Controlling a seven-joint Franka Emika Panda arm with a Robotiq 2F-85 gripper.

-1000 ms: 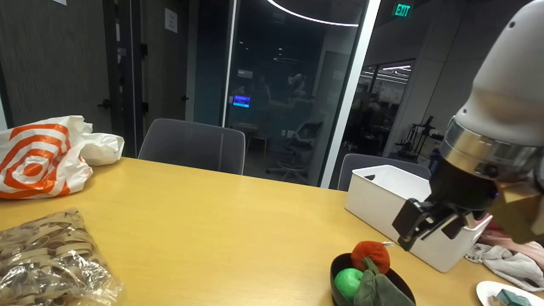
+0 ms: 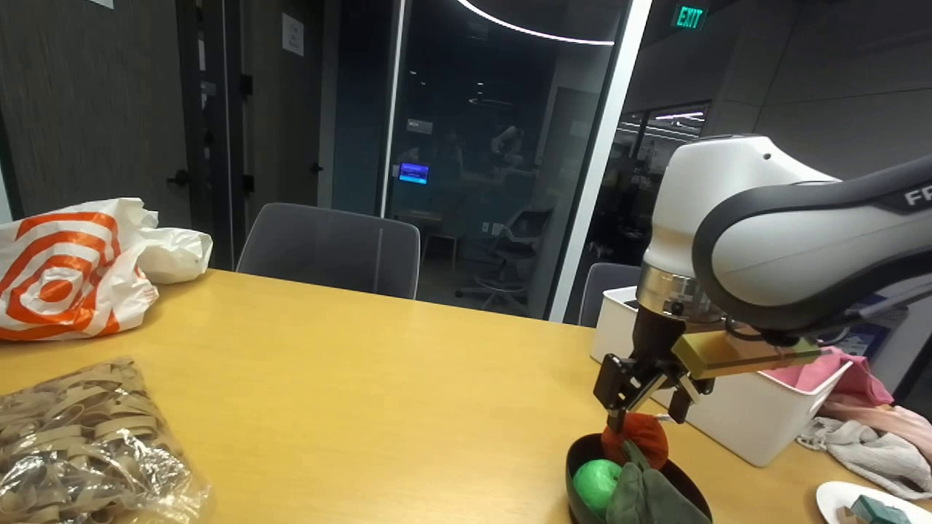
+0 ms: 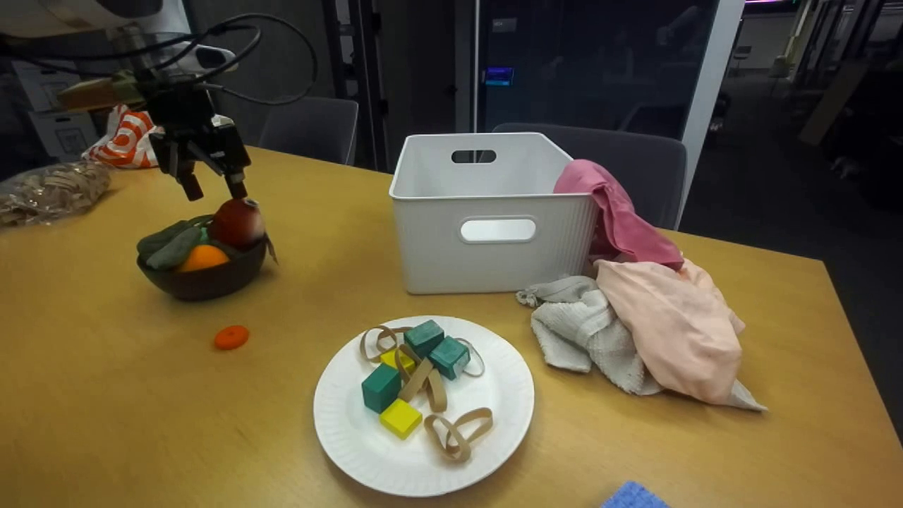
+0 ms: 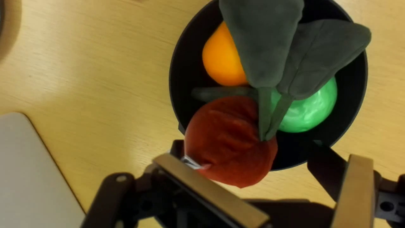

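Note:
My gripper [image 3: 219, 193] stands open just above the black bowl [image 3: 199, 286]. Beneath it, a plush red fruit [image 4: 227, 140] with a small tag rests on the bowl's rim side, on top of the other pieces. In the wrist view the fruit sits between the spread fingers, nearer the left one; whether that finger touches it I cannot tell. Also in the bowl are an orange fruit [image 4: 224, 59], a shiny green fruit [image 4: 309, 108] and dark green plush leaves [image 4: 262, 45]. An orange disc [image 3: 231, 337] lies on the table in front of the bowl.
A white bin [image 3: 495, 241] with a pink cloth [image 3: 605, 199] over its edge stands right of the bowl. A white plate [image 3: 343, 423] bears blocks and rubber bands. Crumpled cloths [image 3: 669, 326] lie right. Bagged bands [image 2: 87, 445] are left; the mid-table is bare.
The arm has swung left in exterior view 1, from in front of the white bin to over the red fruit. The bowl and its contents look unmoved.

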